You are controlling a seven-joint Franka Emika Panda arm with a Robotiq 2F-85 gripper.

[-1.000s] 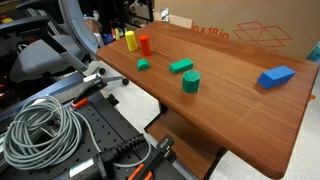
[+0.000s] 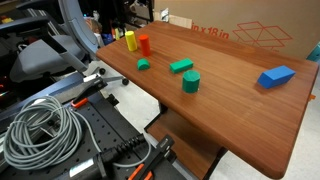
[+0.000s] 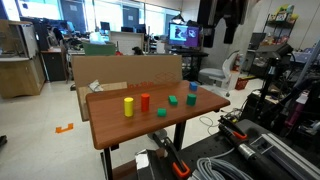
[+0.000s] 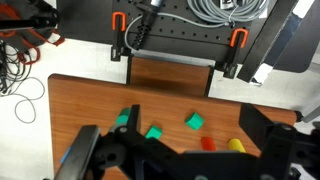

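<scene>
My gripper is high above the table's near edge, its two dark fingers spread wide in the wrist view with nothing between them. Far below on the brown table (image 2: 230, 110) stand a yellow cylinder (image 2: 131, 41) and a red cylinder (image 2: 145, 44) side by side. Nearer lies a small green arch-like piece (image 2: 143, 64). A green oblong block (image 2: 182, 65) and a green cylinder (image 2: 191, 82) rest toward the middle, apart from each other. At the opposite end from the yellow cylinder lies a blue block (image 2: 276, 77).
A cardboard panel (image 3: 125, 70) stands along the table's far side. Beside the near edge is a dark base frame (image 2: 112, 128) with orange-handled clamps and a coil of grey cable (image 2: 42, 135). Much of the tabletop around the blue block is bare.
</scene>
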